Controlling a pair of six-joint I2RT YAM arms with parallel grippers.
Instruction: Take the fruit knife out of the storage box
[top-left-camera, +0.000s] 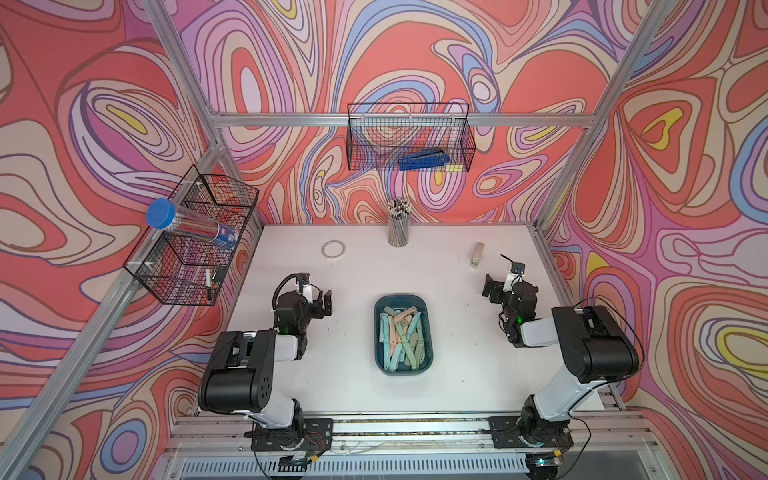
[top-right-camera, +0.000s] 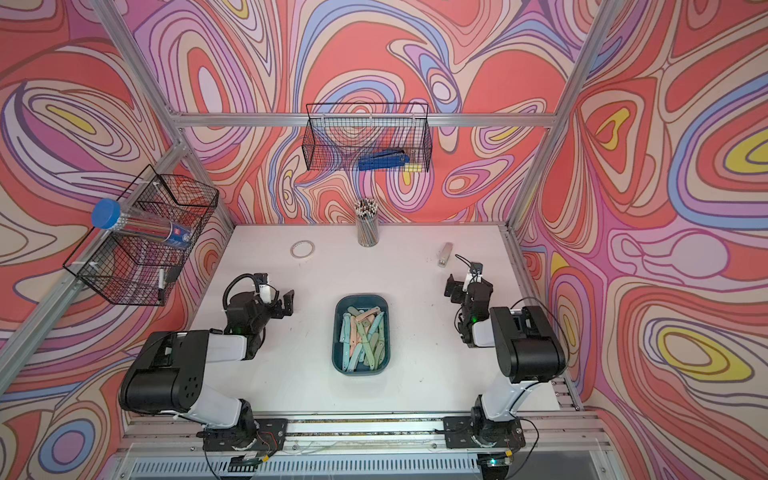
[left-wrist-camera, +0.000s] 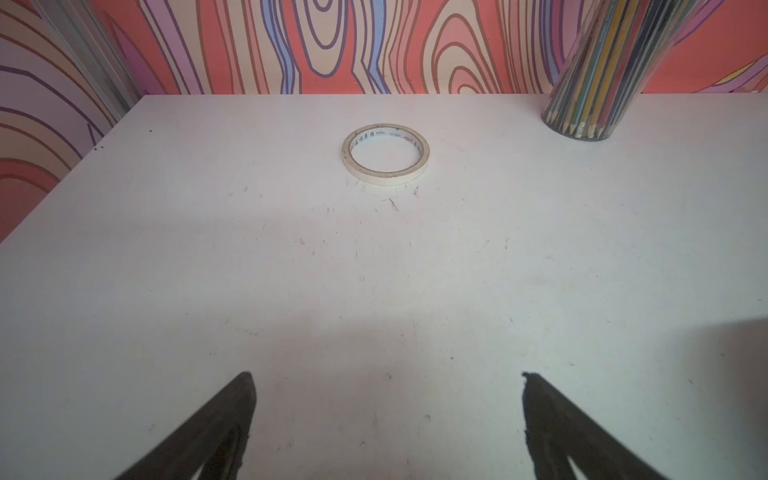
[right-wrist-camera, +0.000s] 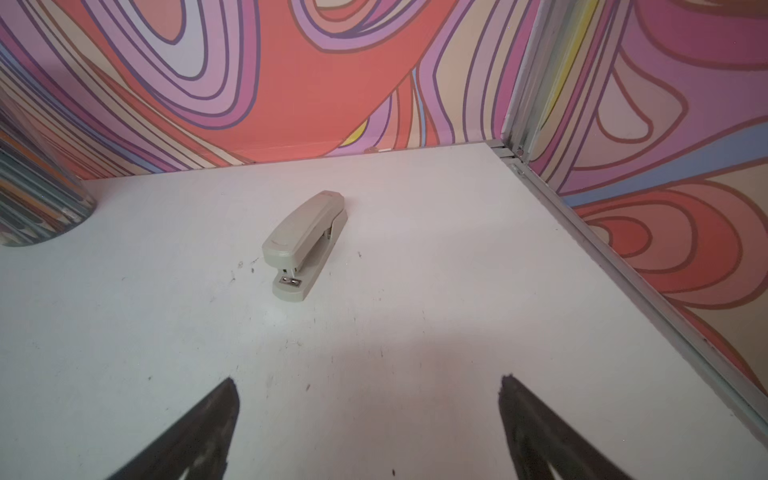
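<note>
A dark teal storage box (top-left-camera: 379, 349) stands on the front middle of the white table. Several pastel fruit knives (top-left-camera: 402, 338) in green, blue and pink lie heaped inside it, crossing one another. To the box's left, my left gripper is open over bare table, its fingers (left-wrist-camera: 228, 424) wide apart. On the other side, my right gripper also stands open and empty, well clear of the box. Neither wrist view shows the knives.
A tape roll (top-left-camera: 333, 249), a clear holder of pencils (top-left-camera: 398, 228) and a beige stapler (right-wrist-camera: 302, 232) sit along the table's back. Wire baskets hang at the rear (top-left-camera: 376, 144) and left (top-left-camera: 180, 264). Bare table surrounds the box.
</note>
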